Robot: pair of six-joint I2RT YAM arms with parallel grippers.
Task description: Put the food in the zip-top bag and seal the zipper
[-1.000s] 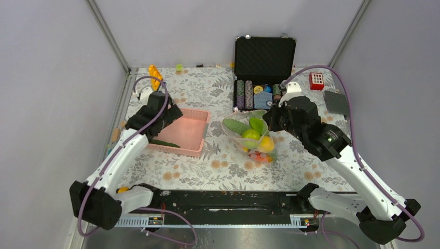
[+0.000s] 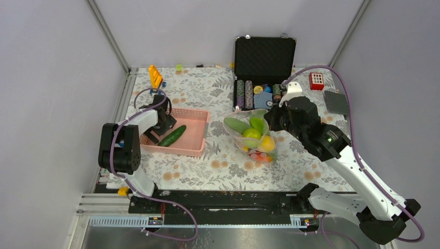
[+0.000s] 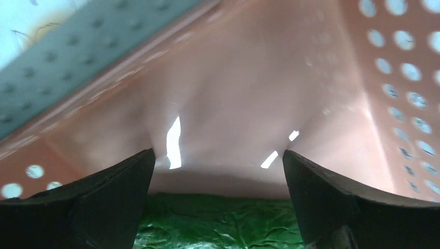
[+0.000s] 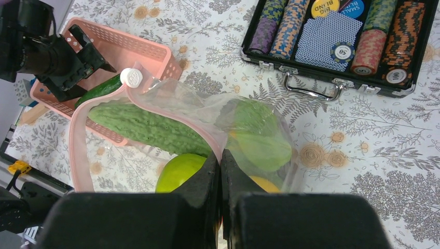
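A dark green cucumber (image 2: 173, 136) lies in the pink basket (image 2: 193, 150). My left gripper (image 2: 161, 132) is down inside the basket, open beside the cucumber (image 3: 218, 222), which shows below its two fingertips in the left wrist view. The clear zip bag (image 2: 249, 136) stands right of the basket, holding a pale green long vegetable, green pepper-like pieces, a yellow-green fruit and other produce. My right gripper is shut at the bag's rim, where the pink zipper edge runs to its fingertips.
A black case (image 2: 264, 72) of poker chips stands open behind the bag. A yellow toy (image 2: 155, 76) is at the back left, a red box (image 2: 316, 81) and grey pad (image 2: 336, 102) at the right. Table space is clear in front.
My left gripper has descended into the basket over the cucumber, and more of the cucumber now shows from above. The right arm has stayed still.
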